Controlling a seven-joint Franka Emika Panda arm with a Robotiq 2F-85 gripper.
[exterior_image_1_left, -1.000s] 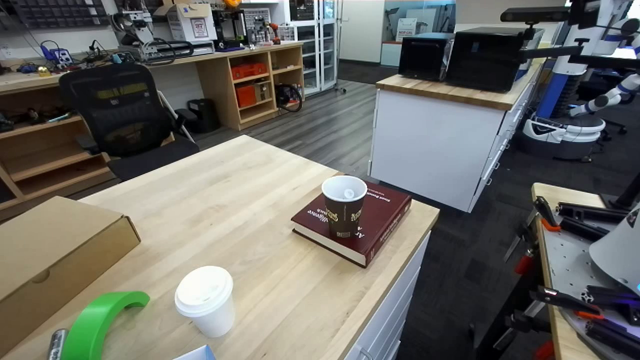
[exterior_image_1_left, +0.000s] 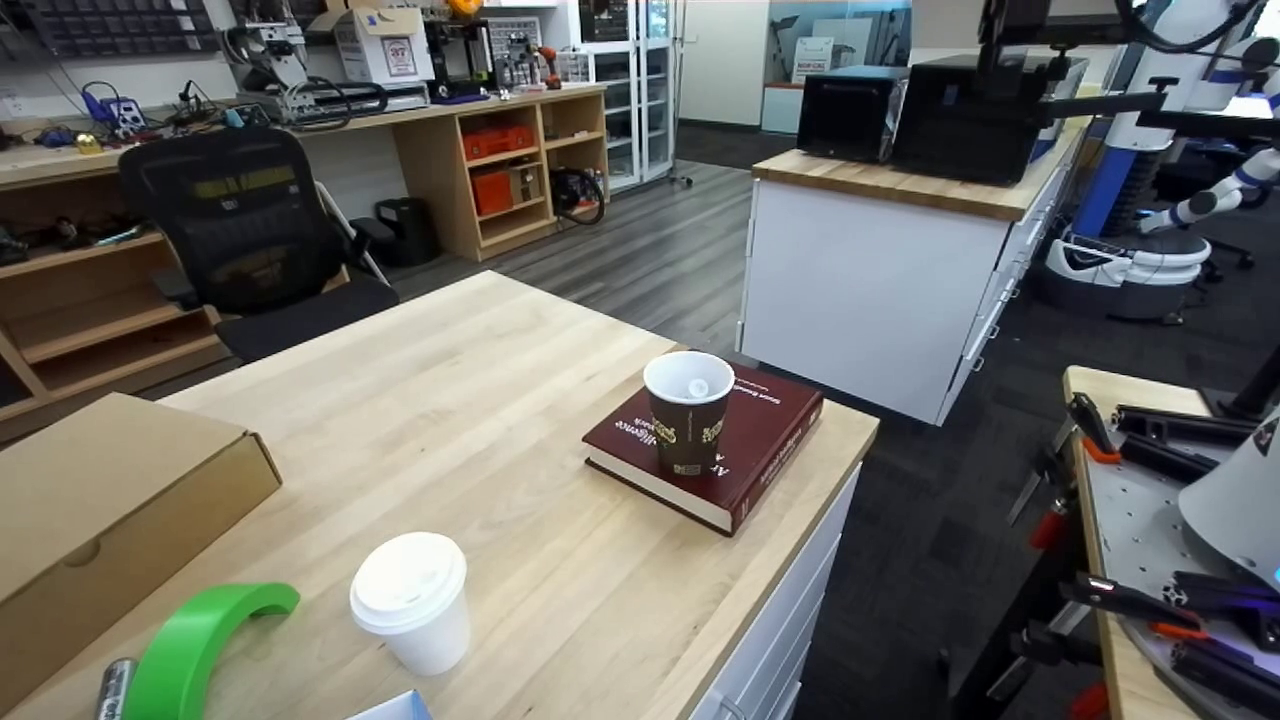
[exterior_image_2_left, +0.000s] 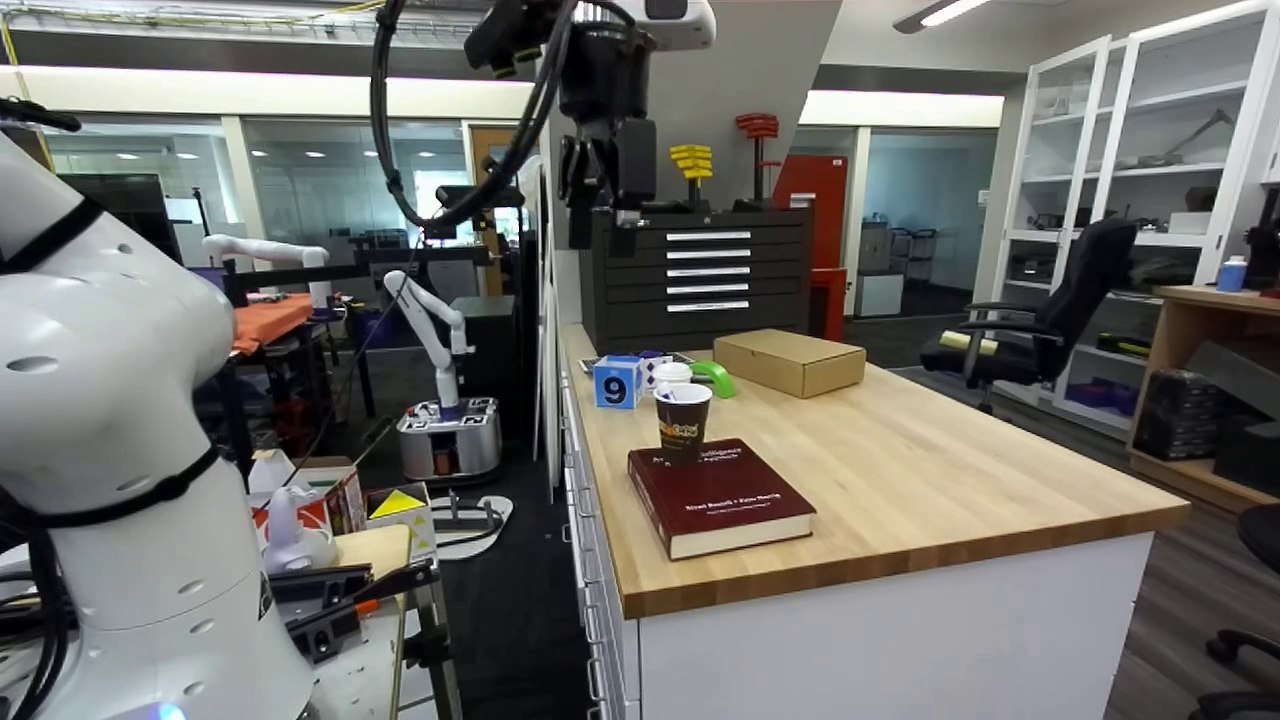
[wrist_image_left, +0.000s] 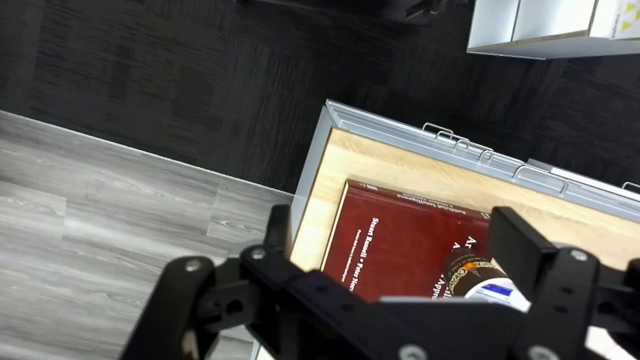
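Note:
High over the book end of the table, my gripper (exterior_image_2_left: 602, 238) hangs pointing down, well clear of everything below. Its fingers are wide apart in the wrist view, with nothing held between the fingers. A dark brown paper cup (exterior_image_1_left: 689, 420) stands upright on a maroon hardcover book (exterior_image_1_left: 768, 414). Seen from the wrist, the cup (wrist_image_left: 465, 270) is partly hidden by the gripper's right side; something blue and white shows inside it. A white lidded cup (exterior_image_1_left: 414, 606) stands on the bare tabletop.
A cardboard box (exterior_image_2_left: 792, 362), a green arch (exterior_image_1_left: 198, 642) and a blue number cube (exterior_image_2_left: 618, 382) lie toward the table's other end. The wooden tabletop (exterior_image_2_left: 936, 468) is clear across its middle. The book lies close to the table's edge.
In exterior view 1, a dark part of the arm has moved leftward at the top right. The cups, book and box have not moved.

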